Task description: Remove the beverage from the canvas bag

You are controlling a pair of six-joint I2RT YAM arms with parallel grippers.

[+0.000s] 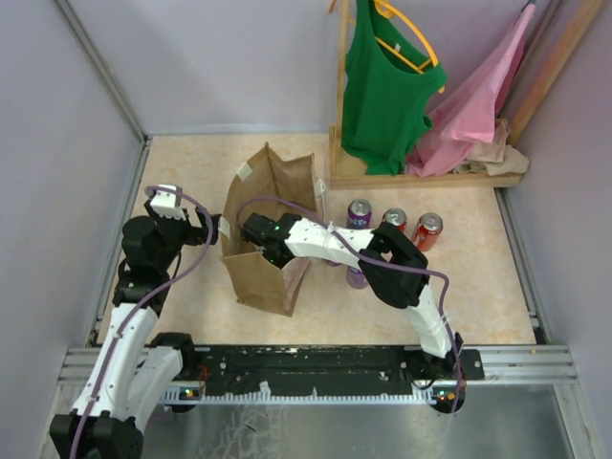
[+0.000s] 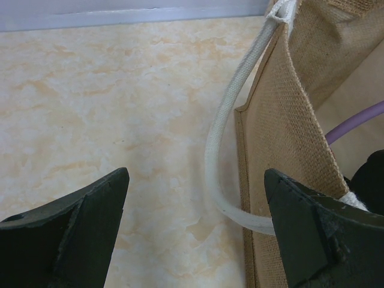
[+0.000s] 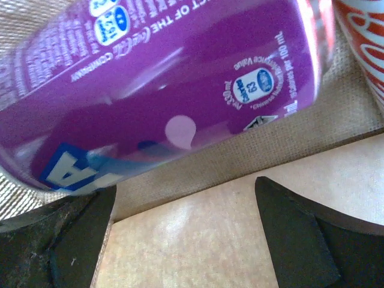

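Note:
The brown canvas bag [image 1: 263, 292] stands upright left of centre, its mouth facing up. My right arm reaches into it, and in the top view that gripper is mostly hidden. The right wrist view shows the right gripper open. A purple can [image 3: 174, 90] lies aslant across the upper left, close to the left fingertip and not clasped. Part of a red can [image 3: 366, 42] shows at the upper right edge. At the bag's left side, my left gripper is open; the white handle [image 2: 216, 150] loops down toward its right finger, near the bag wall.
Right of the bag stand several cans: a purple can [image 1: 359, 212], a red can [image 1: 395, 218], another red can [image 1: 427, 229] and a purple can [image 1: 357, 277] partly under my right arm. A wooden rack [image 1: 421, 180] with hanging clothes is behind. The table's far left is clear.

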